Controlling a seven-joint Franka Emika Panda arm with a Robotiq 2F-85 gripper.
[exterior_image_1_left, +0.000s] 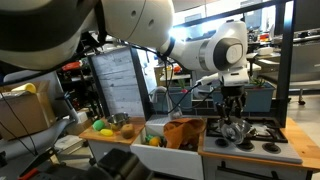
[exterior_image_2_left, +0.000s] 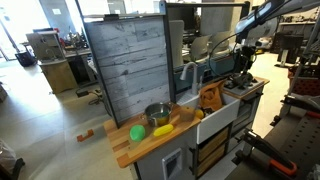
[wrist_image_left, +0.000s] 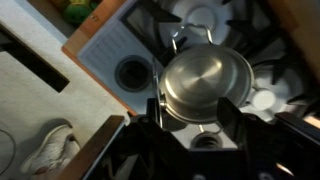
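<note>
A shiny steel pot with loop handles sits on the stove, nearly filling the middle of the wrist view. My gripper is over its near side, fingers spread apart with the pot's rim visible between them. No firm grasp shows. In exterior view 1 the gripper points down just above the pot. Exterior view 2 has the gripper far off and too small to read.
Left of the stove is a white sink with an orange-brown cloth. Farther left, another pot and a yellow item lie on the wooden counter. A dark post rises behind the stove.
</note>
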